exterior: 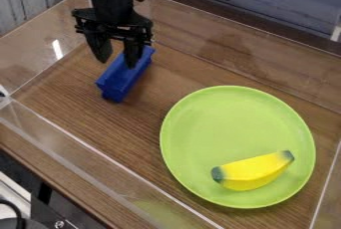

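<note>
My black gripper (116, 46) hangs at the upper left over a blue elongated block (123, 77), its two fingers apart, the right one over the block's upper end and the left one off to the block's left. The block lies on the wooden surface. A green plate (238, 118) sits to the right, with a yellow toy banana (253, 169) on its lower right part.
The wooden surface (226, 59) is clear behind the plate. Clear low walls edge it at the left and front, and a grey-blue plank wall (266, 4) stands at the back.
</note>
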